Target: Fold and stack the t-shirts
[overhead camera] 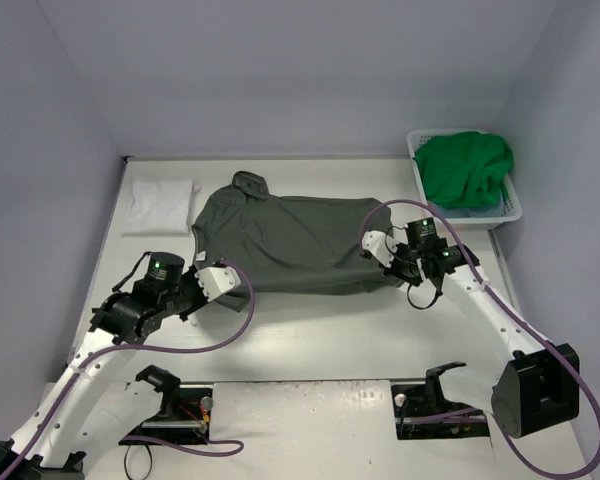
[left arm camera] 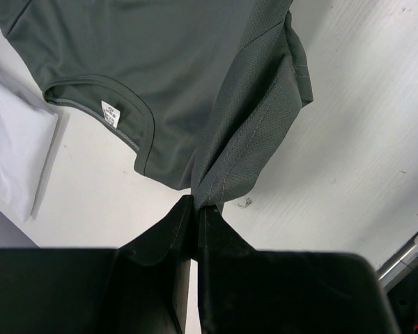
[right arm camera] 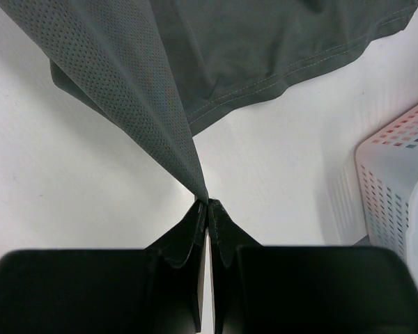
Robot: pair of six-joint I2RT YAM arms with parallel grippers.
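Observation:
A dark grey-green T-shirt point(overhead camera: 290, 235) lies spread across the table, its near edge folded over and lifted between my grippers. My left gripper is shut on that shirt at the near-left end, with the collar and its label beside it in the left wrist view. My right gripper is shut on the shirt at the near-right end, the fabric stretched up from its fingertips. A folded white T-shirt point(overhead camera: 158, 205) lies at the back left.
A white basket point(overhead camera: 512, 208) with a green garment point(overhead camera: 460, 165) stands at the back right, close to my right gripper. The front strip of table point(overhead camera: 300, 345) is bare, and walls enclose the table at the back and sides.

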